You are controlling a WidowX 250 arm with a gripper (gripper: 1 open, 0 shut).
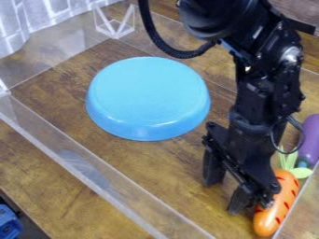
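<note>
My black gripper (237, 177) is low over the wooden floor of the box, at the right, just left of an orange toy carrot (277, 203) with pale green leaves. Its dark fingers overlap one another and partly meet the carrot's edge in the view, so I cannot tell whether they are open or shut. A purple toy eggplant (305, 140) lies behind the carrot along the right side.
A blue upturned bowl or plate (147, 95) sits at the upper left of the floor. Clear plastic walls (62, 149) border the space. The floor between bowl and front wall is clear. A blue object (6, 224) lies outside at lower left.
</note>
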